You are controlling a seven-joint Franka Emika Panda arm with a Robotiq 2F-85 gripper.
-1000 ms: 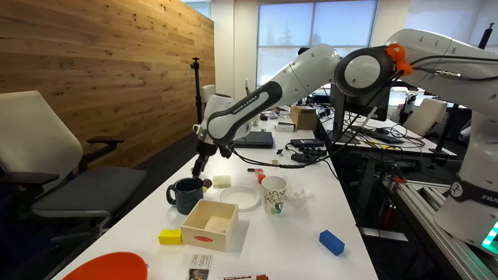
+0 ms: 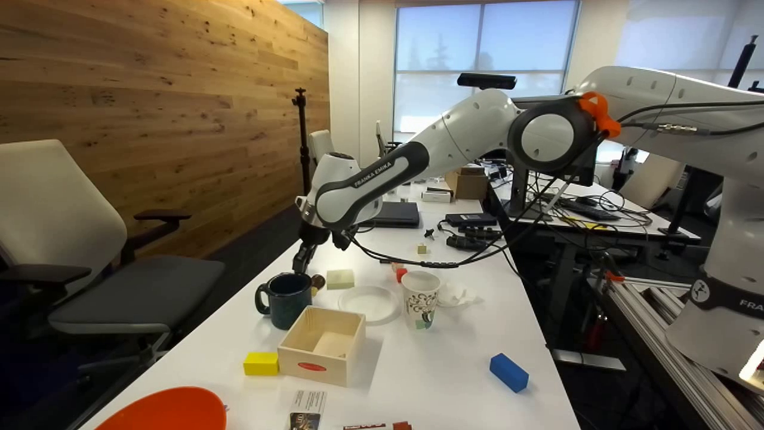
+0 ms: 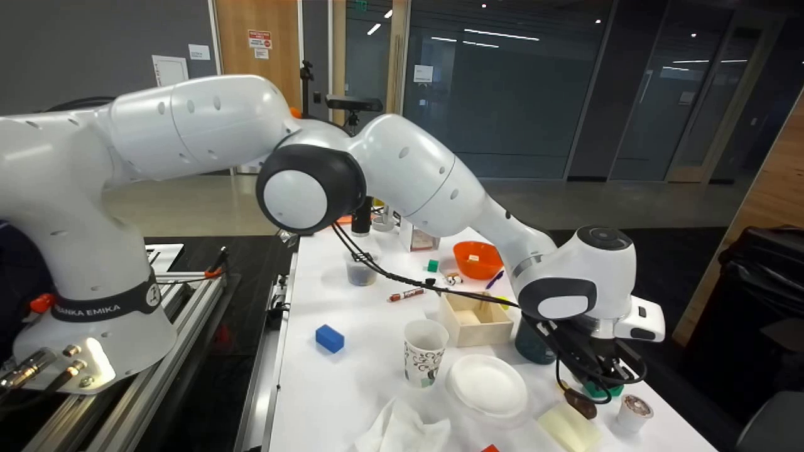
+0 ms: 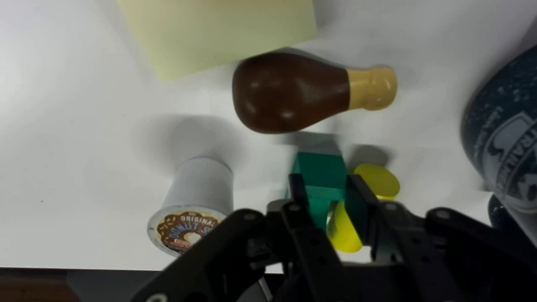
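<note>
In the wrist view, a green block (image 4: 320, 168) sits between the fingers of my gripper, which is shut on it. A yellow piece (image 4: 345, 231) lies right beside the block, partly behind the right finger; a yellow round end (image 4: 378, 179) shows just past that finger. From exterior view 2, a bit of the green block (image 3: 605, 389) is visible under the hand. In exterior view 1 my gripper (image 2: 301, 269) is low behind the dark mug (image 2: 289, 301), which hides the block.
A brown toy bottle (image 4: 292, 93), a pale yellow sponge (image 4: 221, 30) and a coffee pod (image 4: 196, 193) lie close by. A wooden box (image 3: 476, 320), white plate (image 3: 488, 385) and paper cup (image 3: 424, 354) stand inward. Open table surrounds the blue block (image 2: 509, 372).
Compared with a second ago, the arm is lower and my gripper sits slightly nearer the table behind the mug. The base light went from green to white. Table objects look unmoved.
</note>
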